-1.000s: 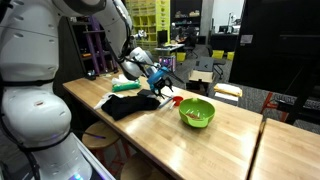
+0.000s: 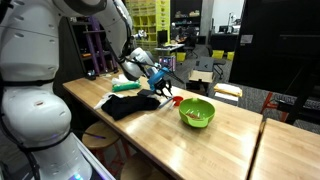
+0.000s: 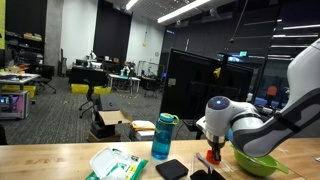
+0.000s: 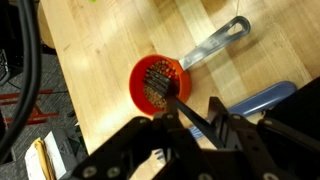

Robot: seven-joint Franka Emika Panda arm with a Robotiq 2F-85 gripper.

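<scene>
A red cup [image 4: 160, 84] with brownish-red bits inside sits below my gripper in the wrist view. My gripper's fingers stand apart, with the left one overlapping the cup's lower rim from this angle. Contact with the cup cannot be made out. A metal utensil handle [image 4: 215, 42] extends from the cup's upper right side. Below it, a grey-blue utensil [image 4: 262, 100] lies on the wood, partly hidden behind the gripper. In exterior view 1 the red cup [image 2: 178, 100] is beside the green bowl [image 2: 197, 113], which has something small inside.
Black cloth [image 2: 125, 105] covers the table left of the cup. A blue bottle [image 3: 164, 135] and a green-and-white packet [image 3: 117, 163] stand farther along. The wooden tabletop [image 2: 200, 145] toward the front right is clear.
Hardly anything differs across exterior view 1. The arm stays over the cup area, and the cup and bowl keep their places.
</scene>
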